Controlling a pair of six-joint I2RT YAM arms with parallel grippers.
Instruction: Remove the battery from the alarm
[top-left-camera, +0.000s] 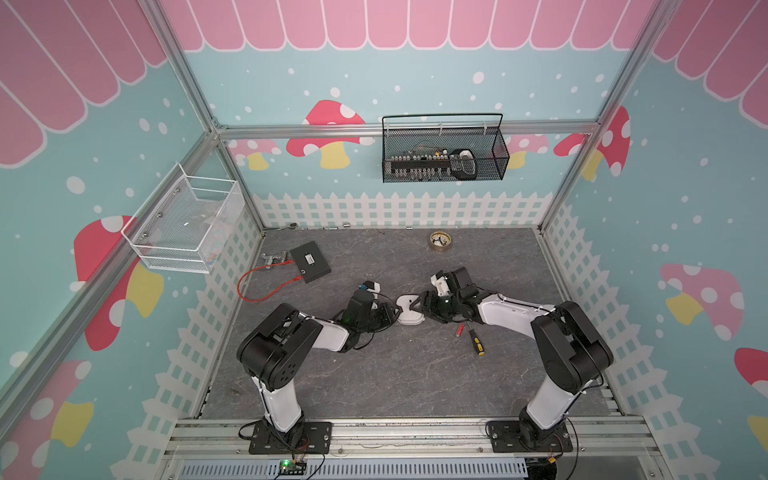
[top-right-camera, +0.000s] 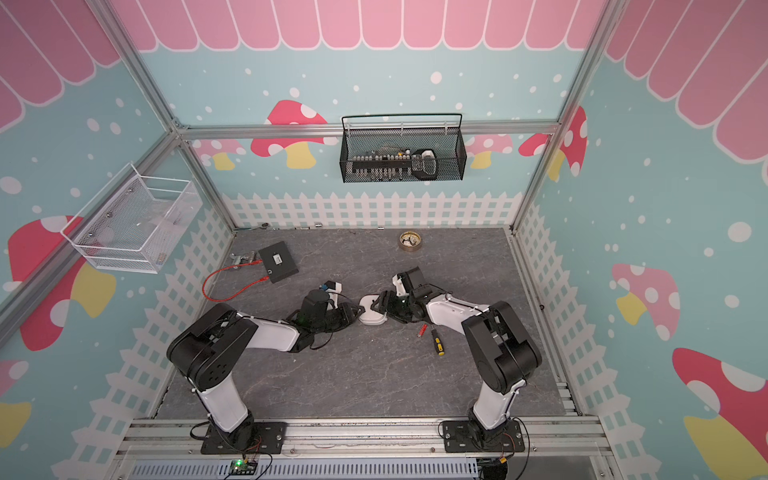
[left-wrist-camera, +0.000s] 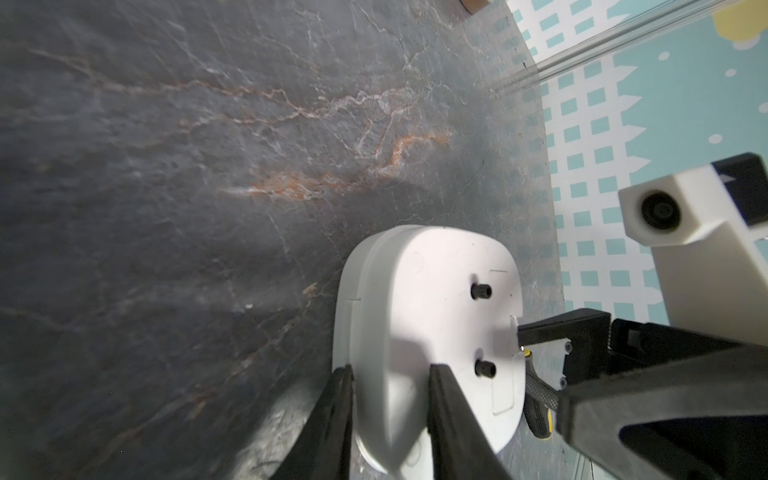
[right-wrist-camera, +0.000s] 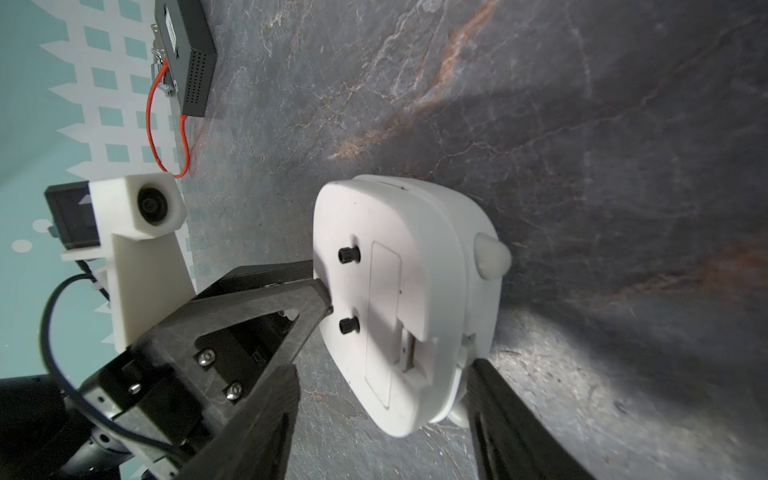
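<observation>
The white alarm is between my grippers, showing a flat face with two black knobs and a narrow panel in both wrist views. In the left wrist view, my left gripper has its fingers at the alarm's rounded near side; whether they grip it is unclear. In the right wrist view, my right gripper stands open, its fingers either side of the alarm's lower part, near a slot at the panel's end. The battery cannot be seen.
A screwdriver and a red object lie right of the alarm. A dark box with red cable is back left, a round tin at the back. The front table is clear.
</observation>
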